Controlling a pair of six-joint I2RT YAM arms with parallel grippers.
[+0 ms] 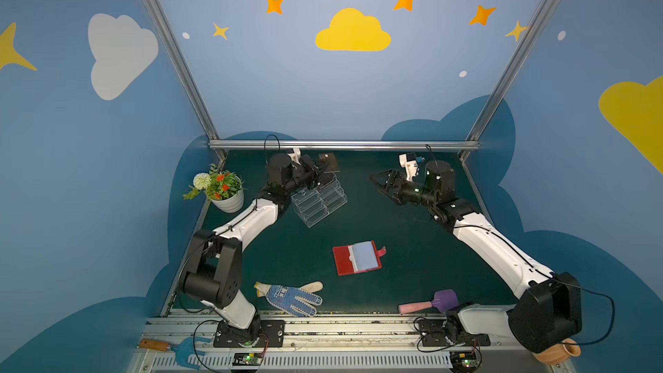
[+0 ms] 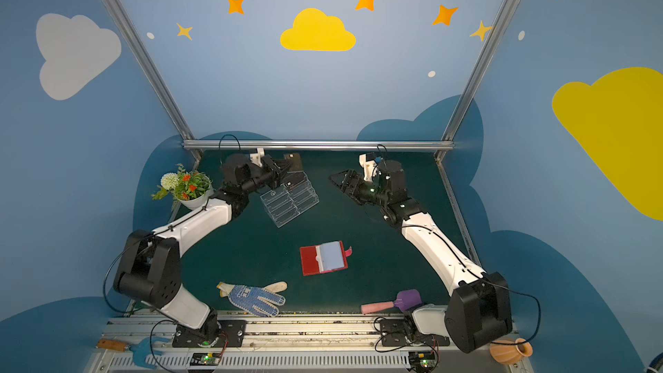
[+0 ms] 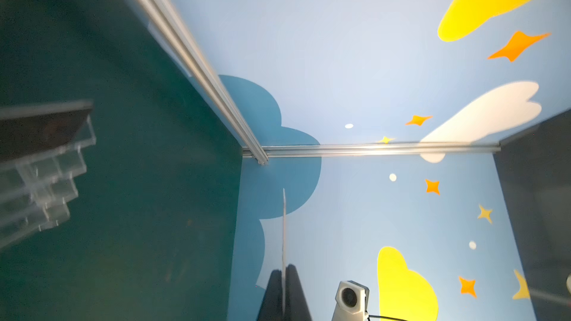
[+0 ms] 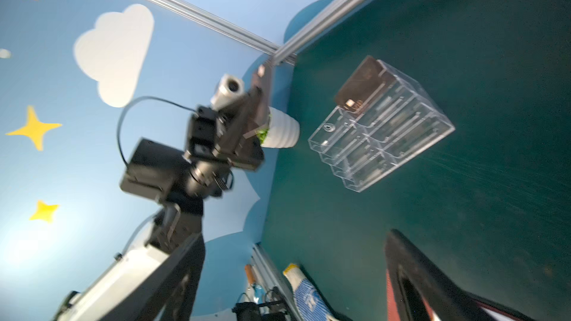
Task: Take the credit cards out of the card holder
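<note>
A clear stepped acrylic card holder point(image 1: 319, 203) stands at the back left, with a dark card point(image 4: 362, 80) in its top slot in the right wrist view. My left gripper is shut on another thin card point(image 3: 284, 226), seen edge-on; in the top views this dark card point(image 2: 293, 161) is held above the holder's back. My right gripper point(image 1: 380, 183) stands open in the air to the right of the holder, its fingers empty.
A red open case point(image 1: 343, 260) lies at front center. A glove point(image 1: 290, 300) and a trowel point(image 1: 445, 300) lie along the front edge. A flower pot point(image 1: 226, 200) is at the left. The back right tabletop is clear.
</note>
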